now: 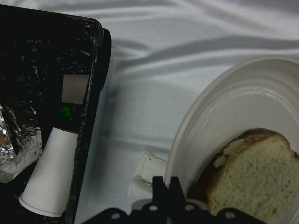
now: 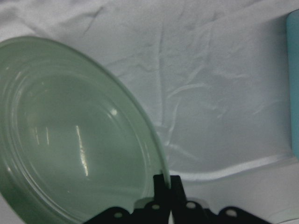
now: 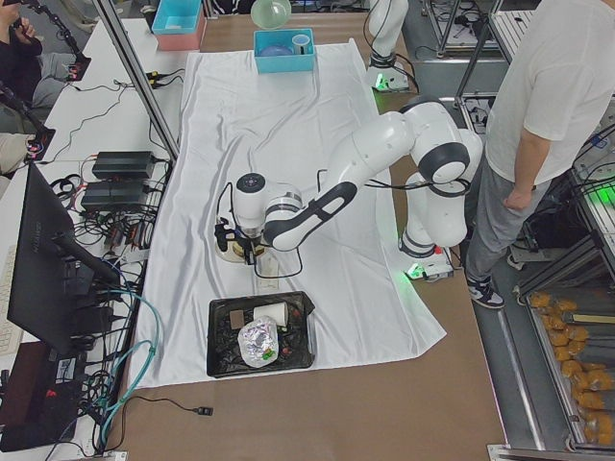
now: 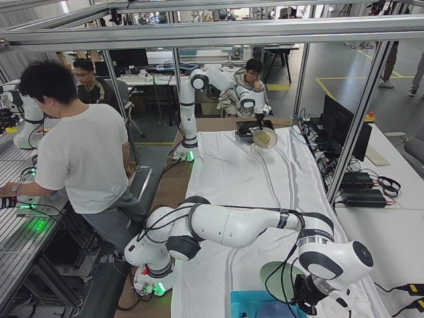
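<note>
My left gripper is shut on the rim of a white plate (image 1: 224,98) holding a slice of bread (image 1: 257,177), just beside a black tray (image 3: 221,336). The tray holds a paper cup (image 1: 49,172), a crumpled foil item (image 3: 258,342) and a small brown square (image 1: 74,87). A small white item (image 1: 145,177) lies on the cloth beneath the plate. My right gripper is shut on the rim of a green plate (image 2: 74,135), which hangs near the blue bin (image 3: 283,63) at the other end of the table.
The white cloth (image 3: 288,144) between the two ends is mostly clear. A monitor (image 3: 48,269) and cables line one side. A person (image 3: 538,125) stands by the other side, near the arms.
</note>
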